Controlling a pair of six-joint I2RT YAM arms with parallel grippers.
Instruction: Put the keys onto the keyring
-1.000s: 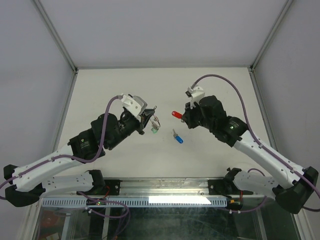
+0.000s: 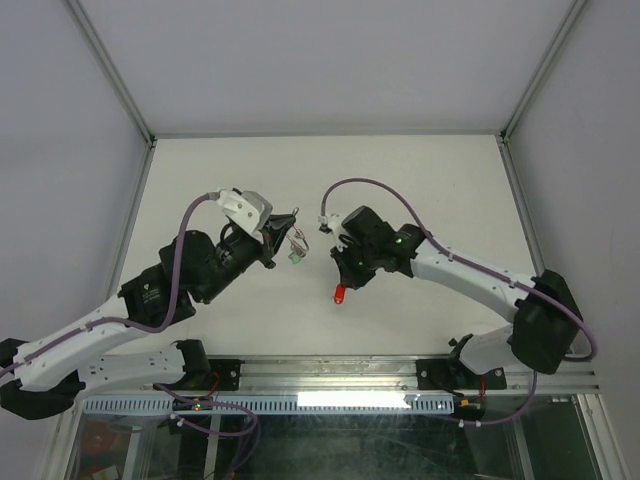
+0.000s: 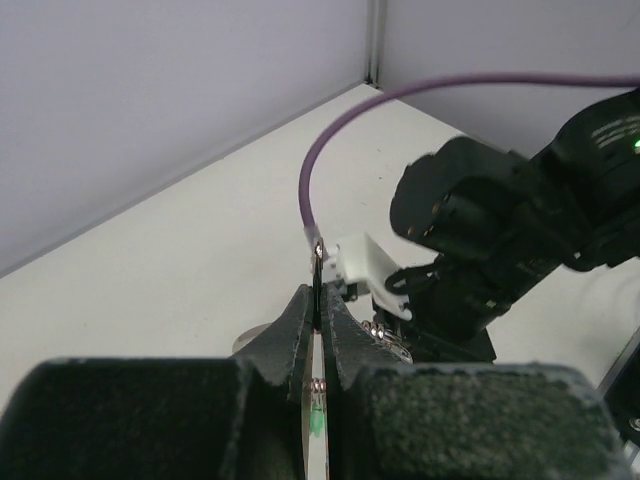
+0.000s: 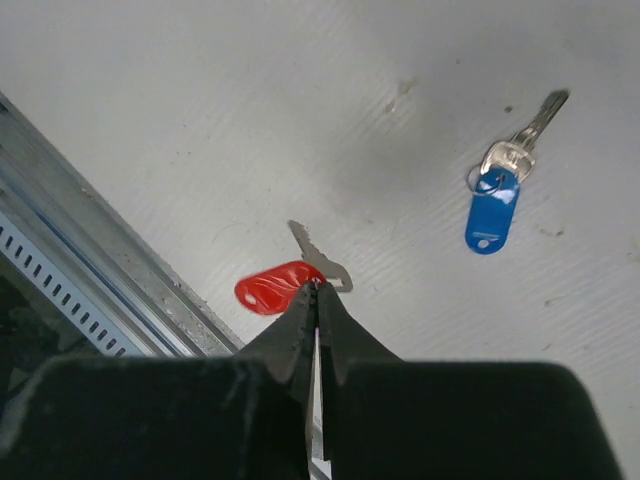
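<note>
My left gripper (image 2: 293,217) is shut on a thin silver keyring (image 2: 300,242); its metal tip (image 3: 318,250) pokes out between the fingertips in the left wrist view. A green tag (image 2: 295,258) hangs below it. Lower and to the right, my right gripper is shut, with a red-tagged key at its fingertips. The red tag (image 4: 270,288) and silver key blade (image 4: 316,256) show in the right wrist view. A key with a blue tag (image 4: 492,215) lies apart on the table, hidden behind the right arm in the top view.
The white table (image 2: 220,160) is bare at the back. A metal rail (image 2: 330,365) runs along the front edge. Purple cables (image 2: 178,270) loop over both arms, which are close together in the middle.
The right gripper has moved left and toward the front edge with the red-tagged key, and the arm now covers the blue-tagged one. My left gripper has shifted slightly left with the keyring.
</note>
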